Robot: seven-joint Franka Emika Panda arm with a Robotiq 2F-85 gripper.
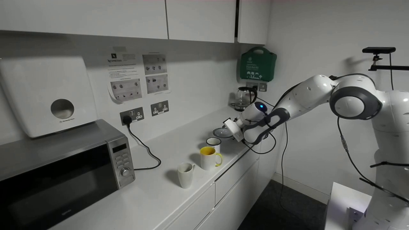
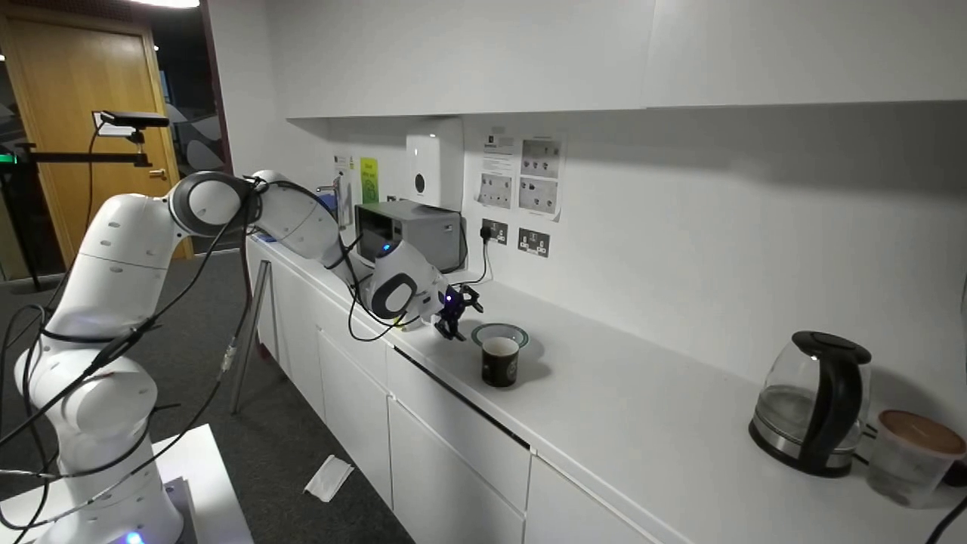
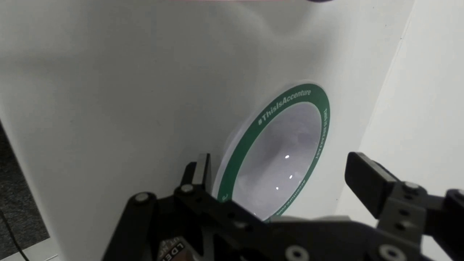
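Observation:
A pale bowl with a green printed rim (image 3: 248, 145) stands on the counter. My gripper is open, its fingers on either side of the bowl with a wide gap between them. In the wrist view the left fingertip (image 3: 201, 169) is close to the bowl's near rim; whether they touch I cannot tell. The right finger (image 3: 363, 180) is well clear of the bowl. Exterior view 2 has the gripper (image 2: 466, 316) tilted just above and beside the bowl (image 2: 518, 334). A dark mug (image 2: 499, 369) is close by the bowl, in front of it in that view.
A white mug (image 1: 186, 176), a yellow-lined mug (image 1: 208, 161) and a dark-rimmed white mug (image 1: 215, 142) line the counter towards the microwave (image 1: 120, 161). A glass kettle (image 2: 793, 408) and a lidded tub (image 2: 911, 458) stand farther along. The counter between bowl and kettle is clear.

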